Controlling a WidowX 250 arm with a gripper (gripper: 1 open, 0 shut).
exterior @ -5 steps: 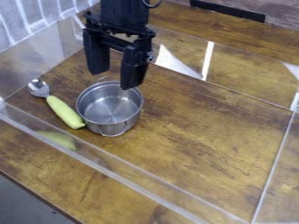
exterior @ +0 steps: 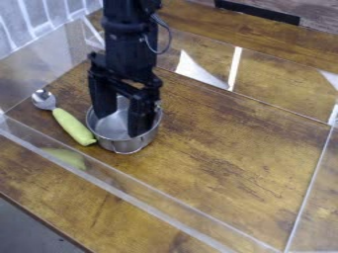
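Observation:
The black gripper [exterior: 128, 104] hangs low over a steel pot [exterior: 133, 140], its fingers reaching down into or just above the pot and hiding much of its inside. It is open. To the left of the pot lies a spoon or ladle with a pale yellow-green handle [exterior: 71, 126] and a metal head [exterior: 43, 99].
A wooden table [exterior: 235, 168] holds the objects, with wide free room to the right. Clear panels border the work area at left, front and right. A white railing stands at the back left.
The gripper has moved down, from above and behind the pot to low over it. The pot and spoon look unmoved.

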